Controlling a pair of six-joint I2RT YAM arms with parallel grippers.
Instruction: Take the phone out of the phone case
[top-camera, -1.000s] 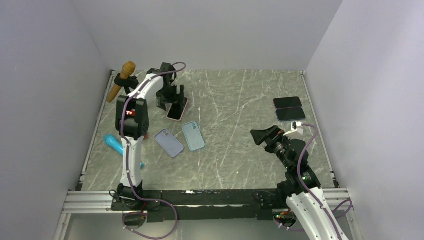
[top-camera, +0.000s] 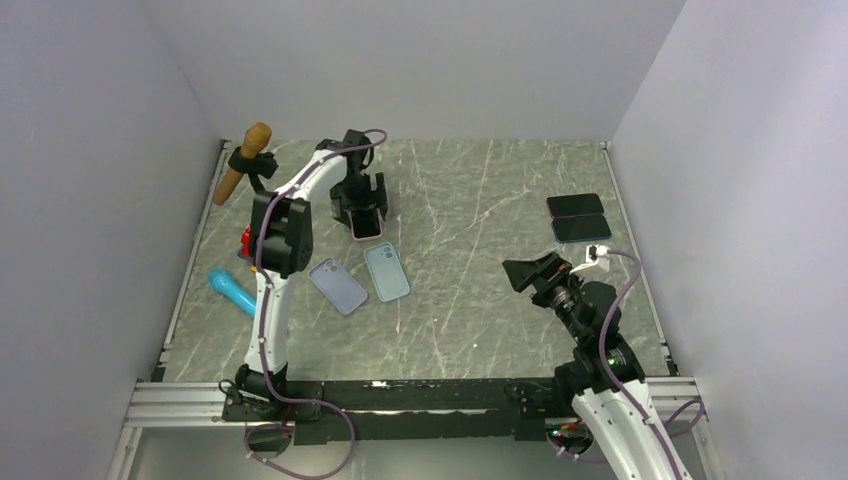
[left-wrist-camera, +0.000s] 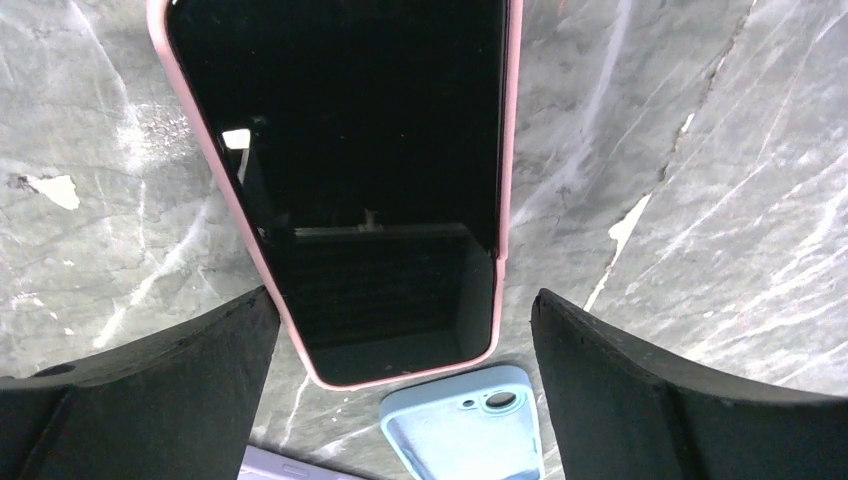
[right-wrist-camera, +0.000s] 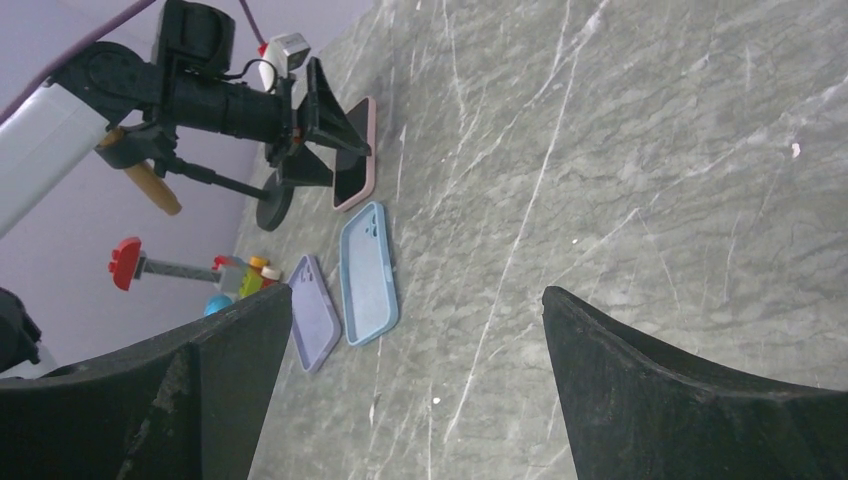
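Observation:
A black-screened phone in a pink case (top-camera: 367, 225) (left-wrist-camera: 370, 160) lies flat on the marble table at the back left. My left gripper (top-camera: 358, 200) is open over it, one finger beside each long side at the phone's lower end; whether the left finger touches the case is unclear. My right gripper (top-camera: 530, 280) stands open at the right front, above bare table.
Empty cases, light blue (top-camera: 387, 272) and lavender (top-camera: 338, 286), lie in front. Two dark phones (top-camera: 578, 217) lie at the right. A microphone (top-camera: 243, 165) on a stand and a blue object (top-camera: 232, 292) are at the left. The middle is clear.
My left gripper has moved a little rightward over the pink-cased phone, which now looks turned more square to the table. The right arm has stayed still.

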